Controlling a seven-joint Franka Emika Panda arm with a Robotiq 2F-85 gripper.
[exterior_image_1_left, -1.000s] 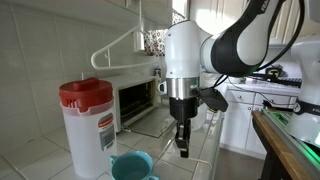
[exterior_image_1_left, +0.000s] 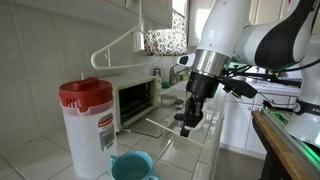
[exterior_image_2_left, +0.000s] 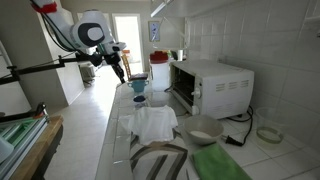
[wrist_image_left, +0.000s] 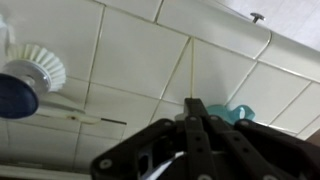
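Note:
My gripper (exterior_image_1_left: 186, 131) hangs above the tiled counter, shut, with a thin pale stick (wrist_image_left: 192, 68) reaching out from its fingertips in the wrist view. From the side, the same stick (exterior_image_1_left: 160, 127) slants to the left of the fingers. A teal mug (exterior_image_1_left: 132, 166) stands on the counter below; the wrist view shows part of this mug (wrist_image_left: 238, 112) behind the fingers. Off to the left in the wrist view lies a round dark blue item with a ribbed whitish rim (wrist_image_left: 36, 66).
A red-lidded white canister (exterior_image_1_left: 90, 125) stands against the wall. Further along the counter are a white toaster oven (exterior_image_2_left: 212, 88), a white cloth (exterior_image_2_left: 150, 122), a bowl (exterior_image_2_left: 204, 128) and a green cloth (exterior_image_2_left: 217, 163). The counter's open edge borders the floor.
My gripper has risen and tilted over the last second. The pale stick now shows clearly to the left of its fingers. The mug and canister have stayed put.

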